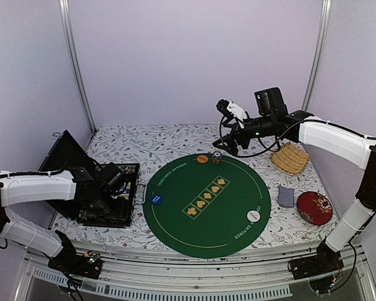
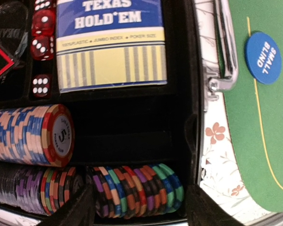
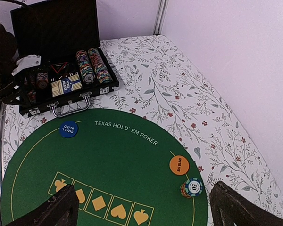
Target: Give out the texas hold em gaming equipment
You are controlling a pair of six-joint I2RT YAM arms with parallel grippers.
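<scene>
In the left wrist view, a row of mixed-colour poker chips (image 2: pixel 137 190) lies in the front compartment of the black case (image 2: pixel 132 125). My left gripper is low over that row, its part-open fingers at the row's two ends; whether they touch the chips is unclear. Beside it are a stack of red-edged chips (image 2: pixel 28 135) and a Texas Hold'em card box (image 2: pixel 111 42). At the far side of the green mat (image 3: pixel 113 141), my right gripper hangs open and empty. Near it stand a small chip stack (image 3: pixel 192 187) and the orange BIG BLIND disc (image 3: pixel 179 165).
A blue SMALL BLIND disc (image 1: pixel 156 199) and a white disc (image 1: pixel 253 216) lie on the mat. To its right are a wicker basket (image 1: pixel 290 160), a grey item (image 1: pixel 286 196) and a red patterned dish (image 1: pixel 314 207). The case lid (image 1: pixel 66 157) stands raised at left.
</scene>
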